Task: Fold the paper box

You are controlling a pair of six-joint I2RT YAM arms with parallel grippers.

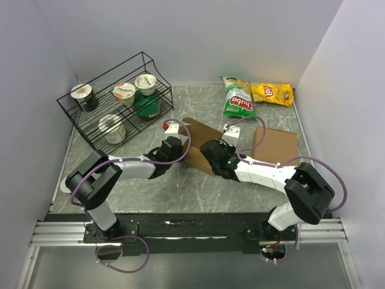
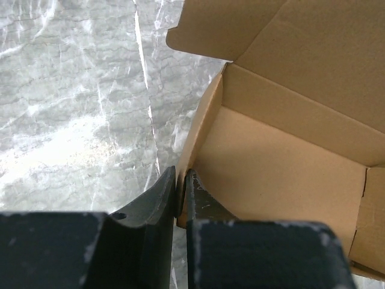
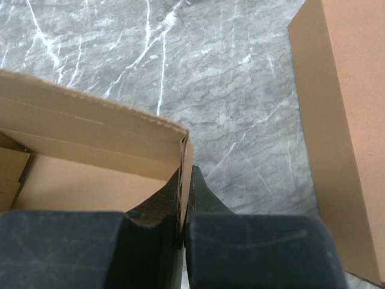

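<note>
A brown cardboard box (image 1: 202,159) stands open on the marble table between my grippers, its lid (image 2: 313,48) and a side flap raised at the back. My left gripper is at one side wall (image 2: 203,120), fingertips close together on either side of that upright edge; whether they grip it firmly is hard to tell. My right gripper is shut on the opposite end of the box (image 3: 138,135), at a corner edge. The box floor shows between the walls in both wrist views.
A second cardboard piece (image 1: 277,143) lies at the right. A chip bag and (image 1: 239,96) a yellow bag lie at the back. A wire rack (image 1: 120,84) with several tubs stands at the back left. The front of the table is clear.
</note>
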